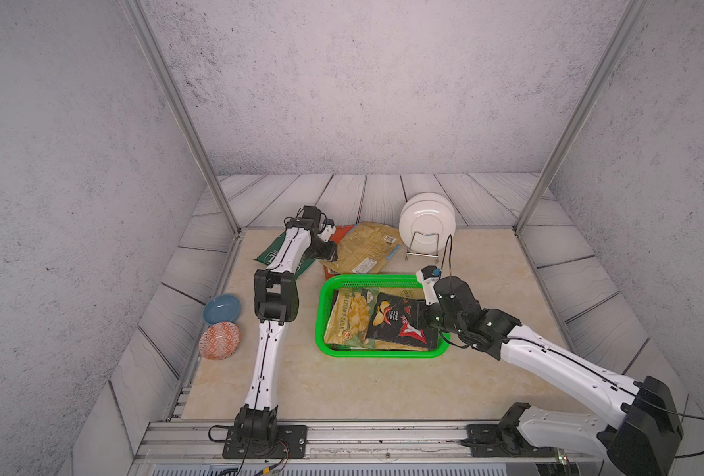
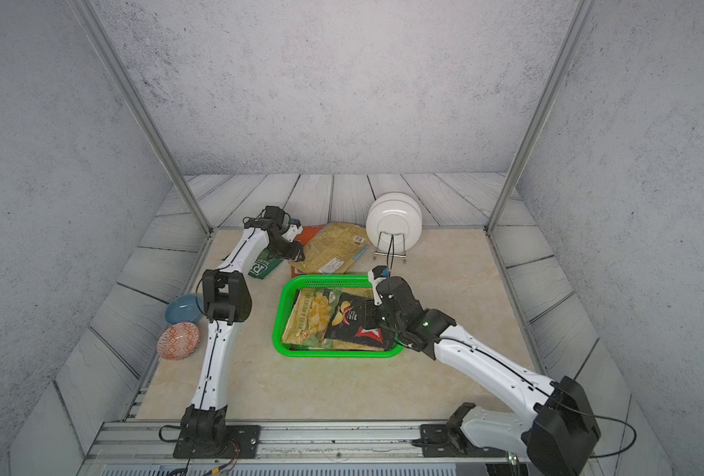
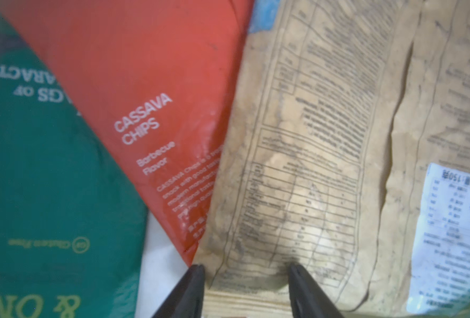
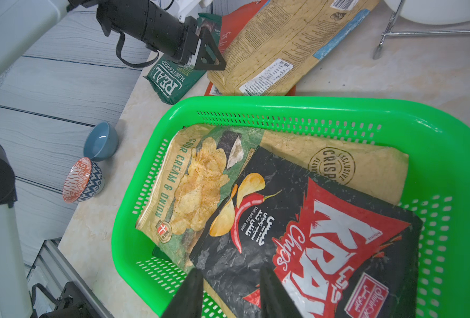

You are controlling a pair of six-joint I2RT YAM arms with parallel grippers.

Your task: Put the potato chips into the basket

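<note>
A tan chip bag [image 1: 364,249] lies back-side up on the table behind the basket, over a red bag [image 3: 155,100]. A green bag [image 3: 60,175] lies to their left, partly under my left arm in the top views. My left gripper is open at the tan bag's left end, that bag's lower corner showing between its fingers. The green basket [image 4: 319,103] holds a tan sour cream bag [image 4: 192,180], a black chilli bag [image 4: 298,228] and another tan bag [image 4: 372,164] beneath. Above the black bag, my right gripper is open with nothing visibly held.
White plates [image 1: 427,220] stand in a wire rack [image 1: 423,246] at the back, right of the tan bag. A blue bowl [image 1: 222,308] and a red patterned bowl [image 1: 218,341] sit at the left edge. The table's right side and front are clear.
</note>
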